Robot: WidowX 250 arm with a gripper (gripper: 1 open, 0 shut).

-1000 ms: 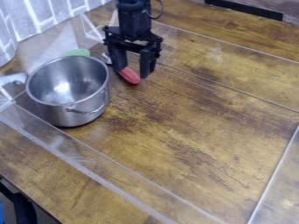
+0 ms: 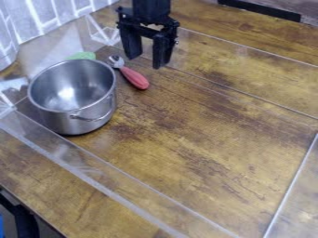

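My black gripper (image 2: 148, 48) hangs at the top centre, raised over the wooden table (image 2: 211, 130). Its fingers are open. Below it and to the left lies a utensil with a pink-red handle (image 2: 134, 78) and a silver head, apart from the gripper. A large steel pot (image 2: 70, 93) stands at the left, beside the utensil.
A small green item (image 2: 82, 56) lies behind the pot near the back left wall. The middle, right and front of the table are clear.
My gripper has moved up and back, away from the pink-handled utensil, which now shows more fully. The pot and utensil look unmoved.
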